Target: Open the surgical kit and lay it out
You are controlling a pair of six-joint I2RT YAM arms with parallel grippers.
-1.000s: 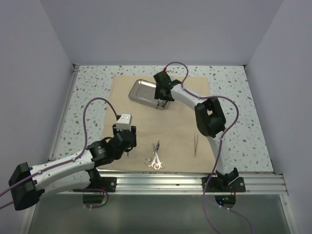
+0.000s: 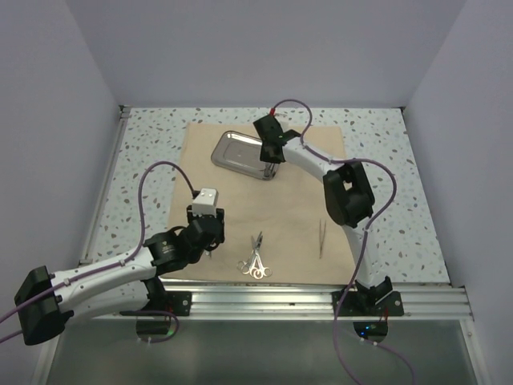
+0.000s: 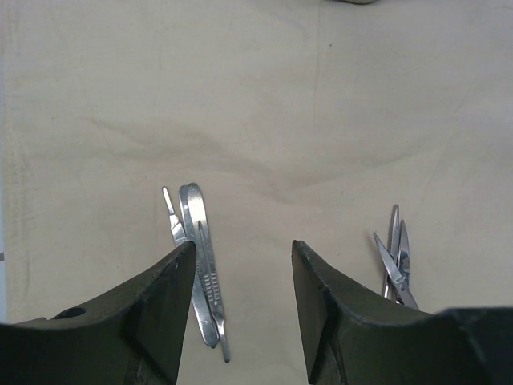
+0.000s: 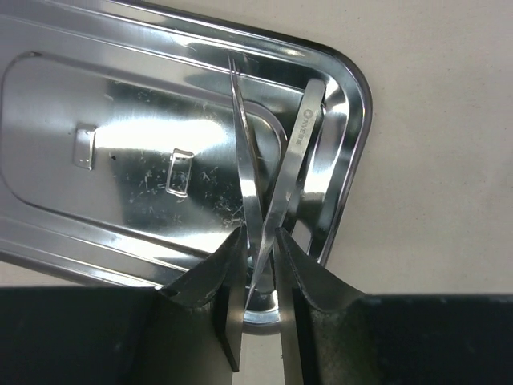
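Note:
The metal tray (image 2: 233,154) lies at the back of the cloth. At its right end, in the right wrist view, two slim steel tweezers (image 4: 296,148) lie crossed, one with its points toward the back. My right gripper hovers over them, its fingers slightly apart on either side; contact cannot be made out. My left gripper is open above the cloth with nothing between its fingertips. Beyond and below its left finger lie slim scalpel handles (image 3: 198,212), side by side. Scissors (image 3: 393,265) lie to its right, also seen at the front.
Another pair of tweezers (image 2: 322,239) lies on the right part of the beige cloth (image 2: 240,208). The middle of the cloth is bare. Speckled table (image 2: 393,200) shows on both sides, with grey walls around.
My right gripper has moved slightly to the right. The left arm looks still.

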